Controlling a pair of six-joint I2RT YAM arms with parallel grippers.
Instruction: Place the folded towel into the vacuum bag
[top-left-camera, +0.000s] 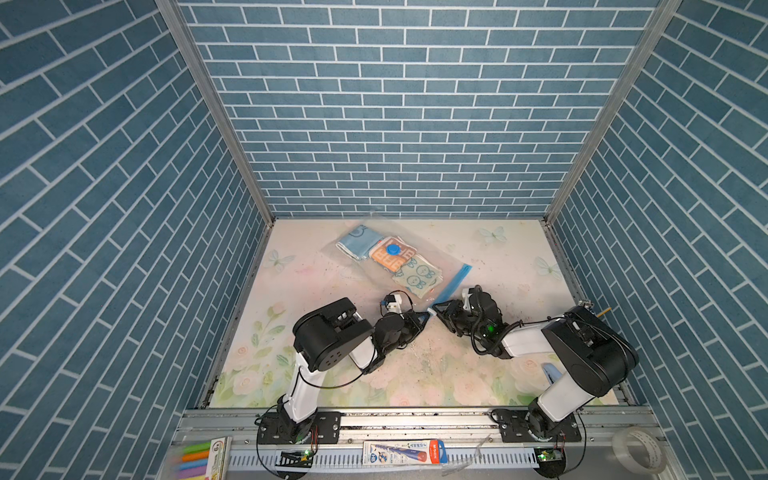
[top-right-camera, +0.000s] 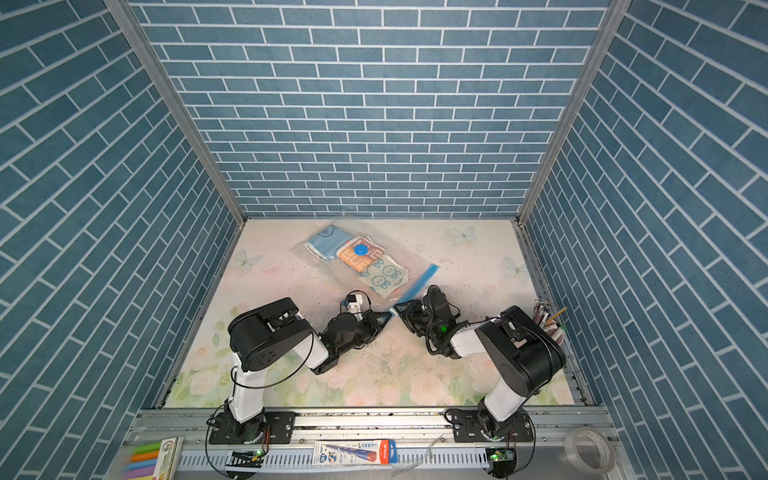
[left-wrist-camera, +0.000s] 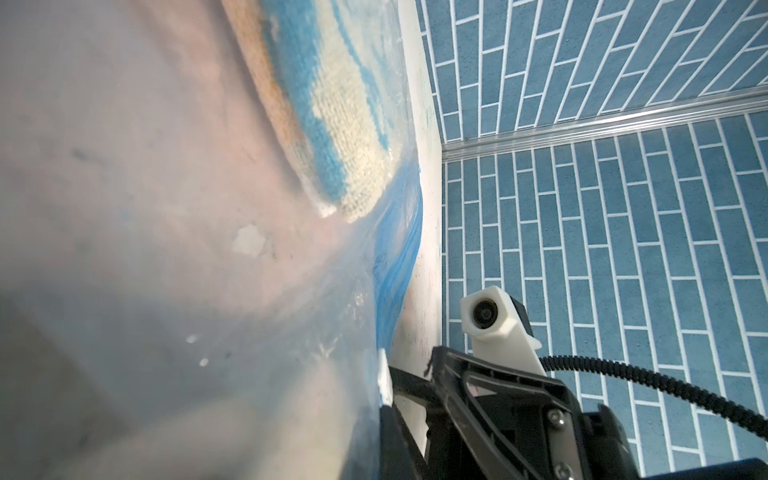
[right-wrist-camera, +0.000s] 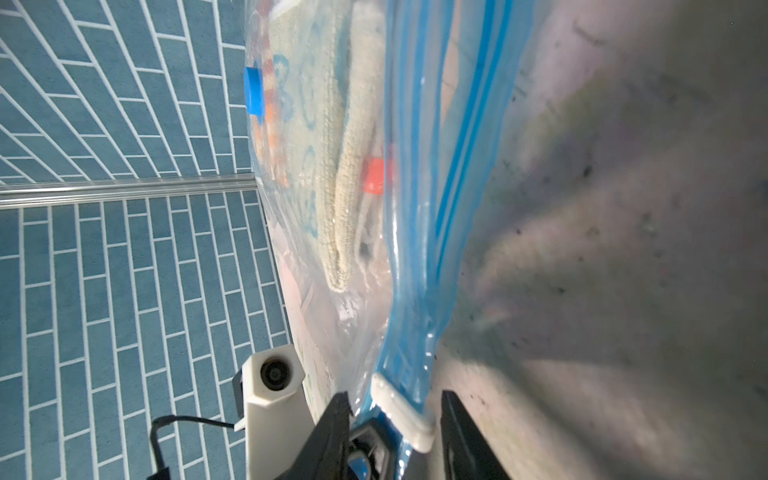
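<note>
The clear vacuum bag (top-left-camera: 372, 273) lies diagonally on the table with folded towels (top-left-camera: 416, 276) inside, blue, orange and cream, under its blue valve (top-right-camera: 361, 249). Its blue zip strip (right-wrist-camera: 448, 160) runs toward me, with a white slider (right-wrist-camera: 400, 412) at the near end. My left gripper (top-left-camera: 420, 317) is shut at that end; whether film is between its fingers is unclear. My right gripper is part open, its fingers on either side of the slider and strip end.
The table (top-left-camera: 280, 376) is clear along the left; a blue object lies at the front right, by my right arm. A cup of pens (top-right-camera: 548, 320) stands at the right edge. Tiled walls close the sides and back.
</note>
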